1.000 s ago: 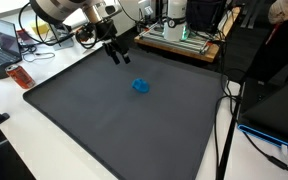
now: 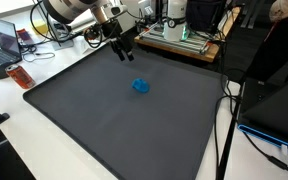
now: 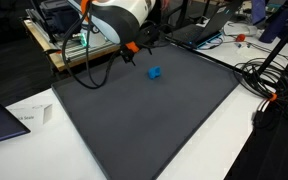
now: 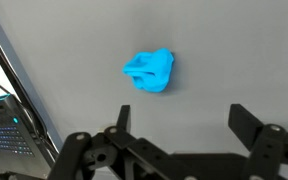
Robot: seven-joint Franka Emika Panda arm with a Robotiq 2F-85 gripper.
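A crumpled bright-blue object (image 4: pixel 151 70), perhaps cloth, lies on the dark grey mat (image 2: pixel 119 115). It also shows in the second exterior view as a small blue lump (image 3: pixel 154 72). My gripper is open, with its black fingers (image 4: pixel 246 122) wide apart and nothing between them. In the wrist view the blue object appears beyond the fingers, nearer the left one. From the first exterior view, the gripper (image 2: pixel 123 51) is by the mat's far edge, apart from the blue object (image 2: pixel 140 86).
An orange-red can (image 2: pixel 21 77) stands left of the mat in the first exterior view, with a laptop (image 2: pixel 8 40) behind it. Black cables (image 3: pixel 269 85) run beside the mat in the second exterior view. Most of the mat is bare.
The arm and gripper have shifted slightly to the right in the first exterior view. The blue object has stayed in place.
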